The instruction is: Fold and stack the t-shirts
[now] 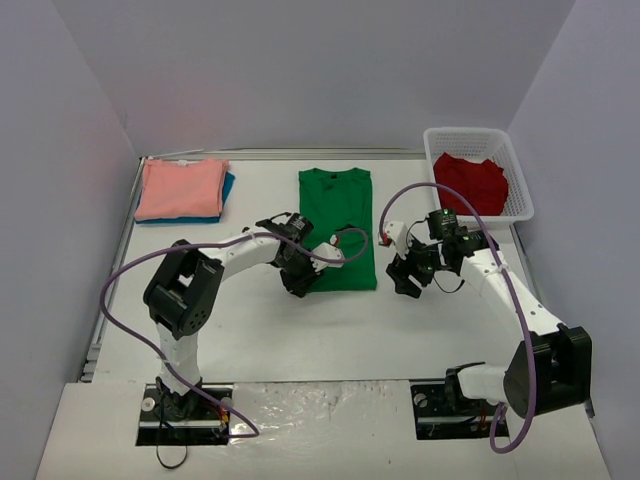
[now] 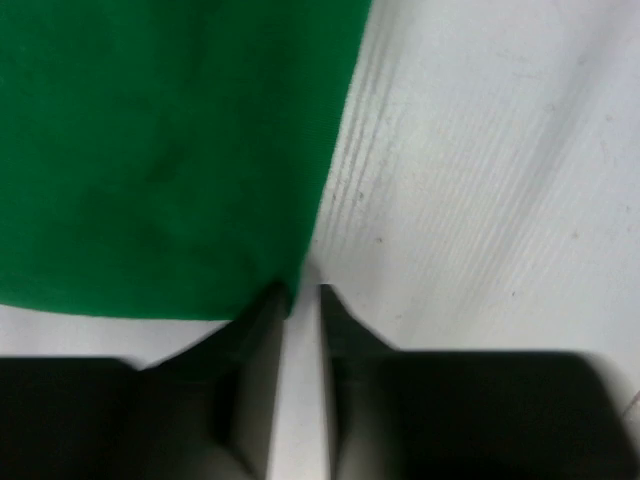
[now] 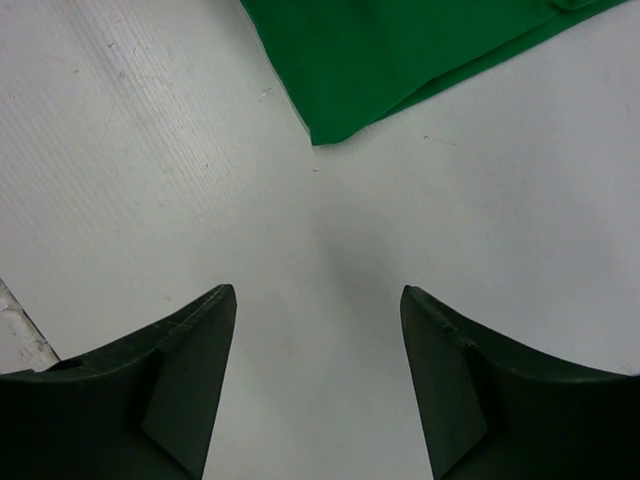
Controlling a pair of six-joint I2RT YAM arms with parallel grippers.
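Note:
The green t shirt (image 1: 350, 278) lies in the middle of the table, narrowed into a long strip with its top end toward the back wall. In the left wrist view, my left gripper is at a bottom corner of the green cloth (image 2: 190, 190). A narrow gap with white table in it shows between its fingers, and the corner meets the left finger (image 2: 262, 345). My right gripper stands wide open and empty over bare table, right of the shirt. Another green corner (image 3: 335, 105) appears ahead of it.
A folded salmon shirt (image 1: 183, 188) lies on blue cloth (image 1: 227, 190) at the back left. At the back right stands a white basket (image 1: 520, 200) with red cloth (image 1: 470, 182) inside. The front of the table is bare.

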